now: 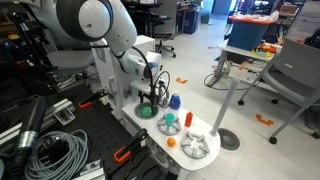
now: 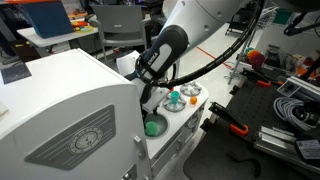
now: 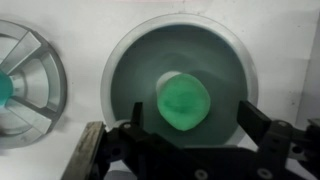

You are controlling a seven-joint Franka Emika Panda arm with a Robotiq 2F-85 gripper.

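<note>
A green roundish object (image 3: 184, 101) lies inside a dark grey round bowl (image 3: 134, 68) with a pale rim, seen from above in the wrist view. The same green object (image 1: 146, 112) shows near the left end of the white table in exterior view 1, and again as a green spot (image 2: 151, 128) in exterior view 2. My gripper is open above the bowl, one dark finger on either side of the green object and apart from it. How high the fingertips are over the bowl is hard to tell.
A spoked metal dish (image 1: 169, 126) holds a turquoise item (image 1: 169, 118). Beyond stand a blue bottle (image 1: 175, 101) and a red bottle (image 1: 189, 121). An orange ball (image 1: 171, 141) and another spoked dish (image 1: 194, 147) lie nearer the front. The table's right end has a pale upright pole.
</note>
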